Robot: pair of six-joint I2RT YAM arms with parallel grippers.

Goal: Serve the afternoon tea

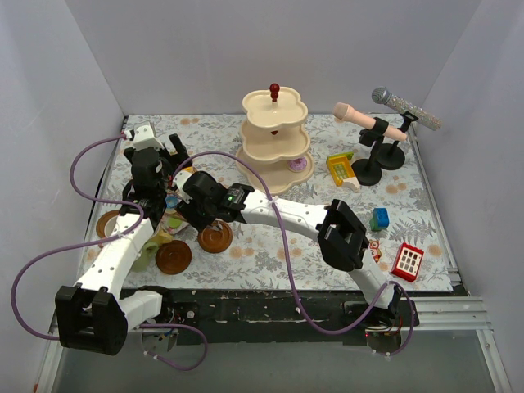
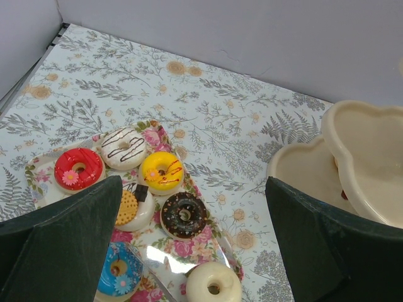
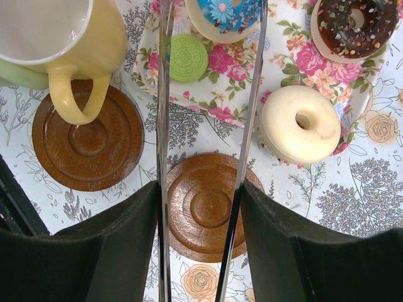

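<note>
In the left wrist view, my left gripper stands open above a floral tray of donuts: red, white striped, yellow, chocolate and cream. In the right wrist view, my right gripper holds long metal tongs, part open and empty, over the tray beside the blue donut, green biscuit and cream donut. A yellow mug and wooden coasters are nearby. A three-tier cream stand stands at the back, a pink item on its lower tier.
Microphones on stands are at the back right, with a yellow box, blue cube and red box on the right. The table's middle right is mostly clear, beneath my right arm in part.
</note>
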